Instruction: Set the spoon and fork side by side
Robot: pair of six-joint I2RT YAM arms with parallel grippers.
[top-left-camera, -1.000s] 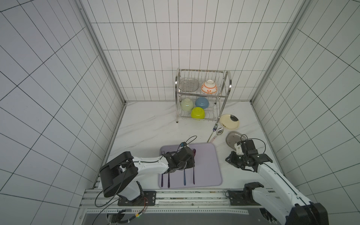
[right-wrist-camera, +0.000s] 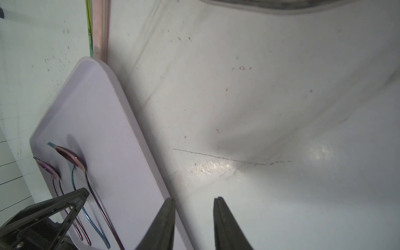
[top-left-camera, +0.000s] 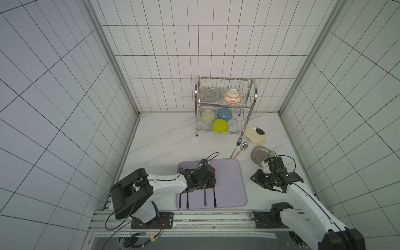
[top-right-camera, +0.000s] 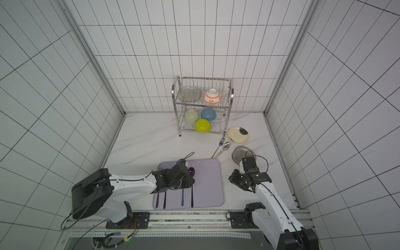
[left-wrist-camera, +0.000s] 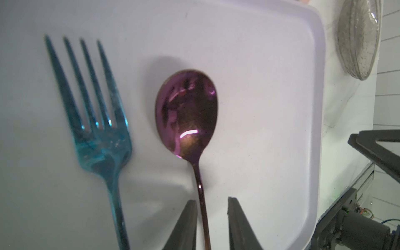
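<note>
In the left wrist view a purple spoon (left-wrist-camera: 186, 112) lies in the lilac tray (left-wrist-camera: 270, 83), right of a blue fork (left-wrist-camera: 100, 145). My left gripper is open over the spoon's thin handle, one finger on each side. More cutlery lies in parallel to their left (top-left-camera: 180, 198). A rainbow-coloured fork (top-left-camera: 238, 143) and a silver spoon (top-left-camera: 244, 145) lie outside the tray at upper right. My right gripper is open above bare counter right of the tray, nothing between its fingers.
A wire rack (top-left-camera: 245, 108) with bowls stands at the back. A cream plate (top-left-camera: 254, 134) and a grey plate (top-left-camera: 259, 153) lie at the right. The counter at back left is clear.
The purple spoon by my left gripper appears shifted very slightly left and down in the top left view. Both arms have moved only slightly.
</note>
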